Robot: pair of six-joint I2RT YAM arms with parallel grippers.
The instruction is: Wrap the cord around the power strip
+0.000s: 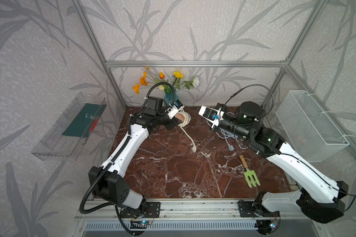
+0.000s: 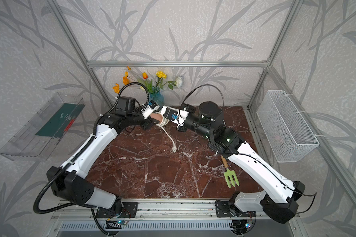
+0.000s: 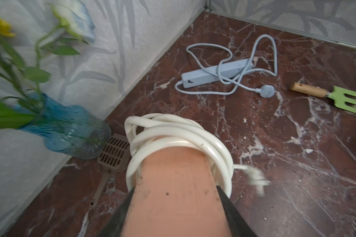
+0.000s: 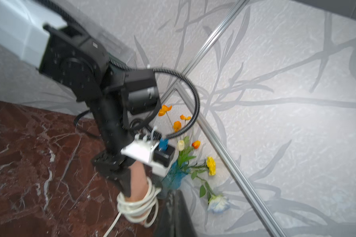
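Observation:
My left gripper (image 1: pixel 172 121) is shut on a peach power strip (image 3: pixel 174 185), held low near the back of the table in the top views. Loops of white cord (image 3: pixel 180 134) circle the strip's far end, and a loose end trails to the right onto the marble, its tip blurred in the left wrist view. My right gripper is raised to the right of the strip, shut, with nothing seen between its fingers.
A blue vase of flowers (image 3: pixel 71 130) and a slotted utensil (image 3: pixel 112 152) are at the back. A grey power strip (image 3: pixel 197 77) with cable and a green fork (image 1: pixel 251 177) lie at the right. The front middle of the marble is clear.

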